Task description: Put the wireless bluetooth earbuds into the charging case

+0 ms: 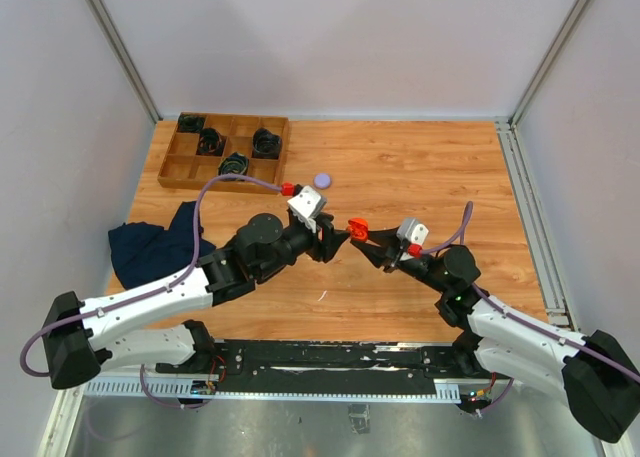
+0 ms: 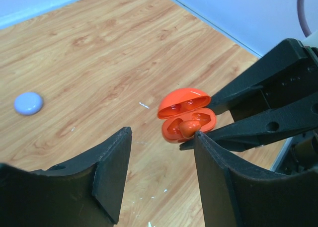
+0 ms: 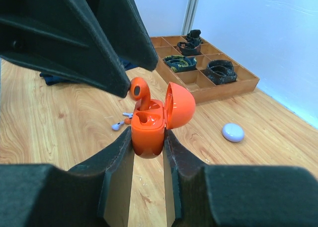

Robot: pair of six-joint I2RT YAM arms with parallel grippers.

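The red charging case (image 2: 174,130), lid open, is held in the fingers of my right gripper. A red earbud sits in or at its opening; in the right wrist view its stem (image 3: 143,100) stands up above the case. My left gripper is open, its fingertips just short of the case, with nothing clearly between them. In the top view both grippers (image 1: 385,244) meet near the middle of the table.
A wooden compartment tray (image 1: 225,152) with dark items stands at the back left, beside dark navy cloth (image 1: 150,252). A round lilac object (image 1: 322,180) and small loose pieces (image 3: 118,125) lie on the table.
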